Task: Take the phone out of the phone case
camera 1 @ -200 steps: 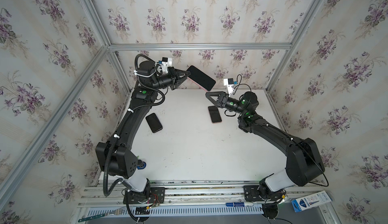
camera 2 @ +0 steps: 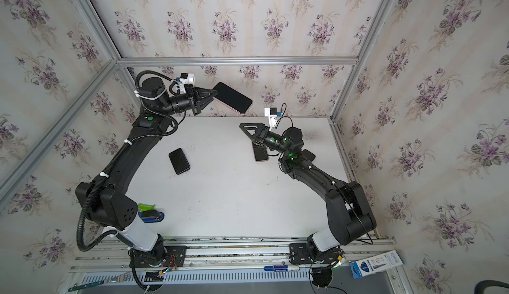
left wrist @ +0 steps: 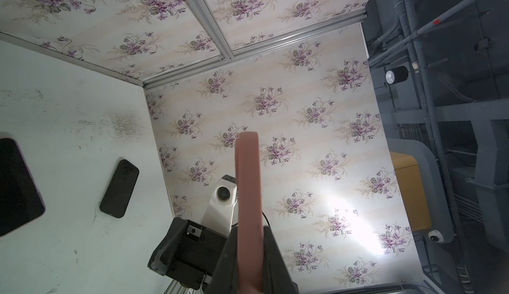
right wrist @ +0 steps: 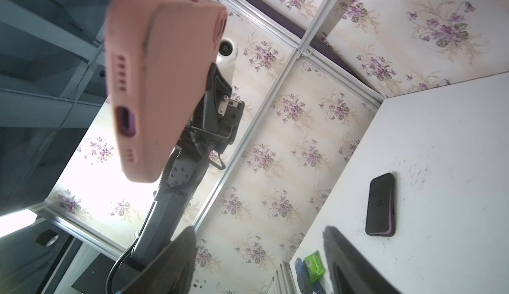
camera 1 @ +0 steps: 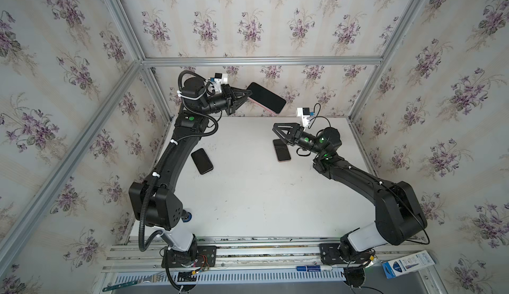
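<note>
A phone in a pink case (camera 1: 266,97) hangs raised in the air, screen up in the top views, my left gripper (camera 1: 246,93) shut on it. In the left wrist view the case (left wrist: 248,198) shows edge-on between the fingers; in the right wrist view its pink bottom end with the port (right wrist: 159,81) is close by. My right gripper (camera 1: 278,129) is below and right of the phone, apart from it, its fingers open with nothing between them.
Dark phones lie on the white table (camera 1: 238,198): one at left (camera 1: 202,160), one at middle back (camera 1: 282,153), another at right (camera 2: 308,154). A green packet and blue items (camera 2: 151,215) are near the front-left edge. The table's middle is clear.
The held phone rose a little and shifted slightly since about a second ago. My right gripper moved slightly down and to the right, away from the phone.
</note>
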